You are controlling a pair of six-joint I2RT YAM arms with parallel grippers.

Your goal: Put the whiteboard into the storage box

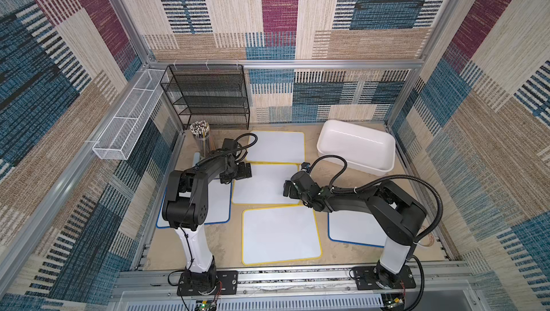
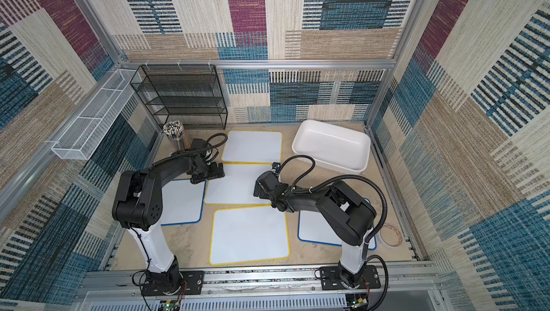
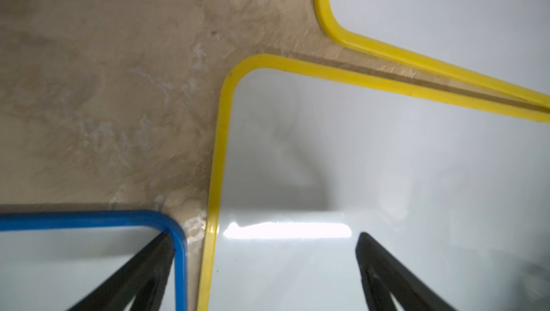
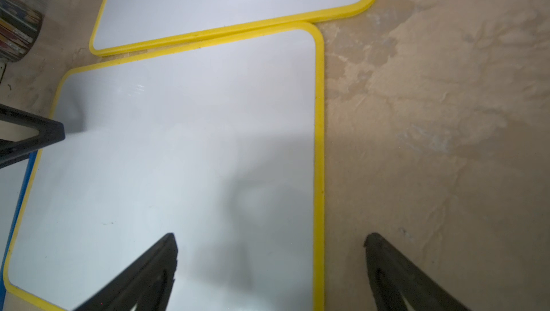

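The middle yellow-edged whiteboard (image 1: pixel 266 187) lies flat on the table, with one of my grippers at each side edge. Over its left edge, my left gripper has its fingers spread wide and empty. My right gripper is open too, its fingers on either side of the board's right edge, nothing held. Other yellow-edged boards lie behind it, the back whiteboard (image 1: pixel 278 146), and in front, the front whiteboard (image 1: pixel 280 234). Toward the back right stands a white storage box (image 1: pixel 356 146), which looks empty.
Blue-edged boards flank the middle: a left blue-edged board (image 2: pixel 180 202) and a right blue-edged board (image 2: pixel 318 228), partly under the arms. A pen holder (image 1: pixel 200 133) and black wire rack (image 1: pixel 209 96) stand back left. A tape roll (image 2: pixel 390 234) lies far right.
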